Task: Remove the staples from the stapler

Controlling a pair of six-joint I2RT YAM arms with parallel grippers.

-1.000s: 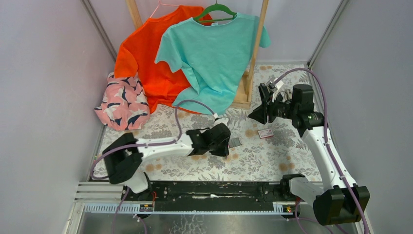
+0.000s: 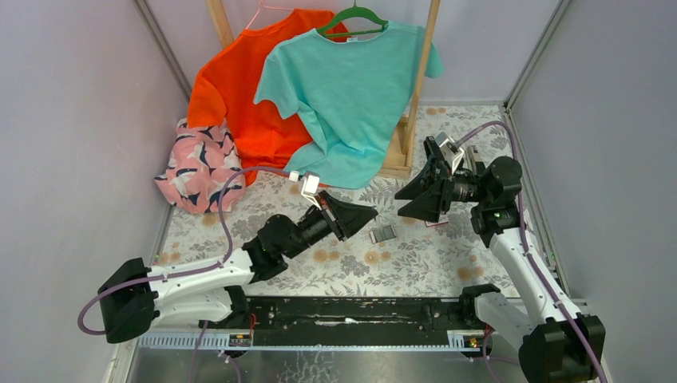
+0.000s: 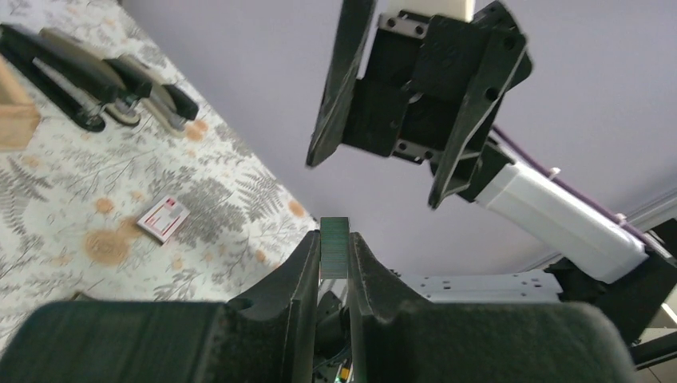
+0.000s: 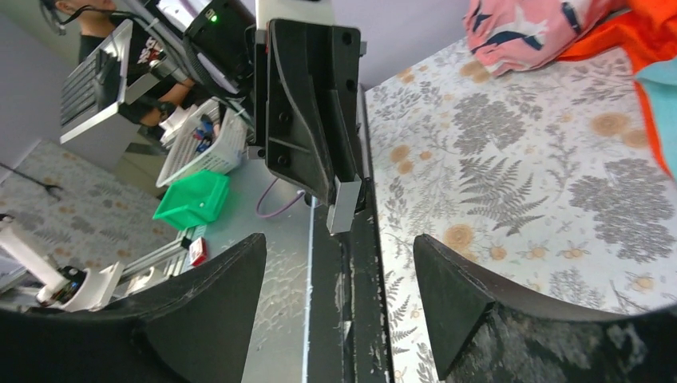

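Note:
My left gripper [image 2: 363, 215] is shut on a small grey strip of staples, held upright between its fingertips; in the right wrist view that strip [image 4: 343, 205] shows pale at the tips. My right gripper [image 2: 408, 199] stands open to its right, facing it, with nothing between its fingers. Three staplers [image 3: 80, 80] lie on the floral board in the left wrist view. A small red-and-white box [image 3: 163, 219] lies in front of them. A grey piece [image 2: 382, 234] lies on the board below and between the grippers.
A wooden rack with orange and teal shirts [image 2: 335, 104] and a pink patterned cloth bundle [image 2: 195, 167] fill the back. Side walls close in both sides. The board [image 2: 343, 271] is clear along its front.
My left gripper has swung up and back from the board's front middle to face the right one. My right gripper has shifted forward and to the left.

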